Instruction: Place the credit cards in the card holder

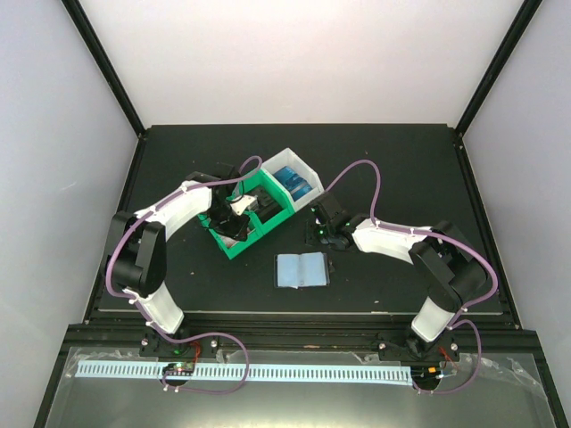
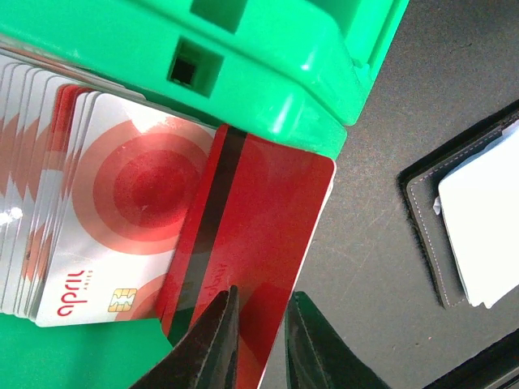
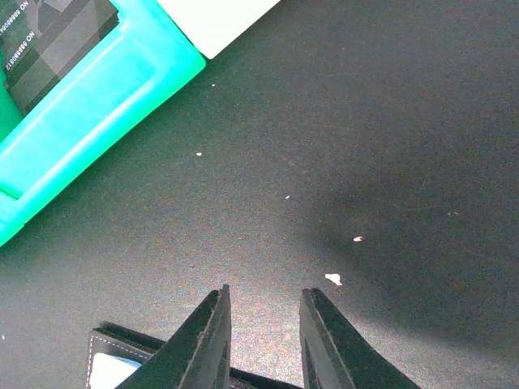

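Note:
A row of cards stands in one compartment of the green tray (image 2: 389, 32), a white one with red circles (image 2: 146, 194) near its end. The last card, red with a black stripe (image 2: 272, 194), leans outward at the tray's edge. Part open, my left gripper has its fingers on either side of this red card's lower edge, with a gap left between them. The open card holder (image 1: 302, 270), dark with pale blue sleeves, lies flat on the table. My right gripper is open and empty, just above and beyond the holder.
A white tray (image 1: 308, 168) with blue items adjoins the green one. Dark cards (image 3: 57, 40) fill another green compartment. Bare table (image 3: 365, 162) stretches right of the trays.

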